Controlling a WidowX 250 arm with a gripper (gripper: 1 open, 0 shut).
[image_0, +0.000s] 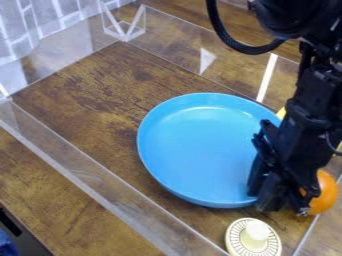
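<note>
A blue plate (194, 140) lies on the wooden table. My black gripper (286, 190) is low over the plate's right edge, with its fingers beside an orange round object (317, 196) at the right. The gripper's body hides much of that object, and whether the fingers hold it cannot be seen. A white and cream ribbed round item (254, 238) sits at the front, below the gripper.
Clear plastic strips run along the back and left of the work area. A yellow item is partly hidden behind my arm at the right. The wood left of the plate (94, 100) is bare.
</note>
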